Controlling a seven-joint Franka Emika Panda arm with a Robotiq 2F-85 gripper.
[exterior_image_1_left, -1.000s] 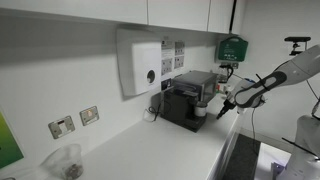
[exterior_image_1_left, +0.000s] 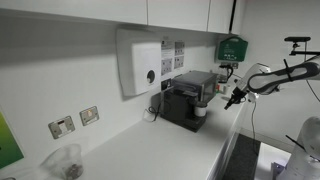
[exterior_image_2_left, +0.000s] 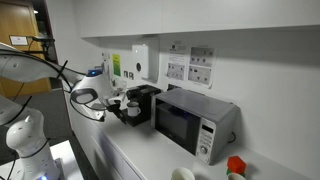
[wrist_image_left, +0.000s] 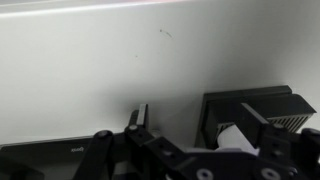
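Note:
My gripper is open, with one finger (wrist_image_left: 142, 118) on the left and the other lower right in the wrist view, and nothing held between them. Below it lies the white counter. In exterior view 1 the gripper (exterior_image_1_left: 231, 103) hangs over the far right part of the counter, apart from the black coffee machine (exterior_image_1_left: 181, 108). A pale mug or jug (exterior_image_2_left: 133, 109) stands at that machine in exterior view 2, close beside the arm's end. At the lower right of the wrist view, a white thing (wrist_image_left: 235, 138) shows partly behind a finger, against a dark grilled body.
A microwave (exterior_image_2_left: 180, 125) stands along the wall, beside the coffee machine. Further along are a red object (exterior_image_2_left: 236, 164) and a pale cup (exterior_image_2_left: 183, 174). A clear bowl (exterior_image_1_left: 65, 158) sits at the near left. Much of the counter (exterior_image_1_left: 150, 145) between is clear.
The arm has drawn back to the right and risen a little in exterior view 1, leaving more space from the coffee machine. Nothing else has visibly moved.

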